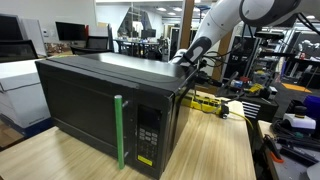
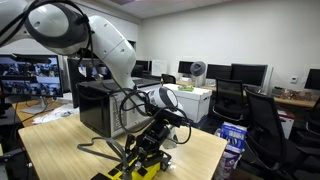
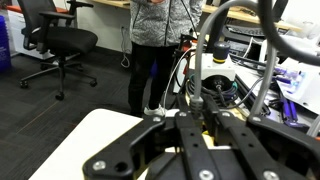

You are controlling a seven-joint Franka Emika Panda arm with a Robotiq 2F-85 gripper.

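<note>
My black gripper is low over the table's right part, beside the microwave, in exterior view 2. In the wrist view, the gripper looks shut, and a thin grey curved strip rises from between its fingertips and arches up to the right. Grey bent lengths show by the gripper in exterior view 2; whether they are the same piece is unclear. A large black microwave stands on the wooden table, with a green handle on its front. The arm hides part of it in exterior view 2.
A yellow object lies behind the microwave's right side, with a yellow cable near it. A person stands beyond the table edge in the wrist view. Bare table lies to the microwave's front right.
</note>
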